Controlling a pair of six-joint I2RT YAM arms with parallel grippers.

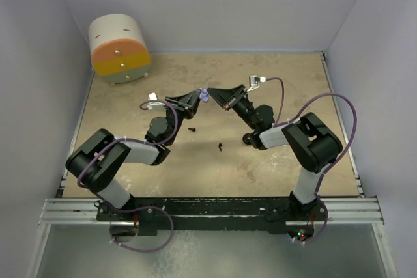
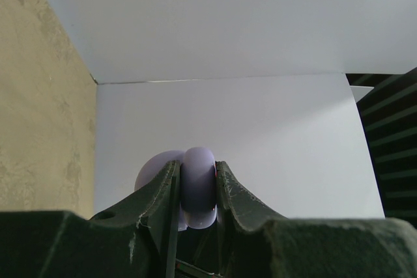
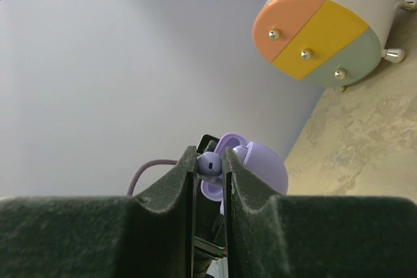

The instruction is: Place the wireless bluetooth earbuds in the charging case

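The lavender charging case [image 2: 198,187] is clasped by my left gripper, which is shut on it. From the right wrist view, the case [image 3: 264,166] stands with its lid raised just beyond the fingertips. A small round lavender earbud [image 3: 210,164] sits between the fingers of my right gripper, shut on it. The earbud overlaps the case's opening in that view; whether it touches or has entered a slot, I cannot tell. From above, both grippers, left [image 1: 199,94] and right [image 1: 211,90], meet tip to tip around the case [image 1: 204,95].
A white drum-shaped cabinet [image 1: 119,43] with coloured drawers stands at the back left. Two small dark pieces, one left [image 1: 192,129] and one nearer [image 1: 220,147], lie on the table [image 1: 280,174] below the grippers. Much of the surface is clear.
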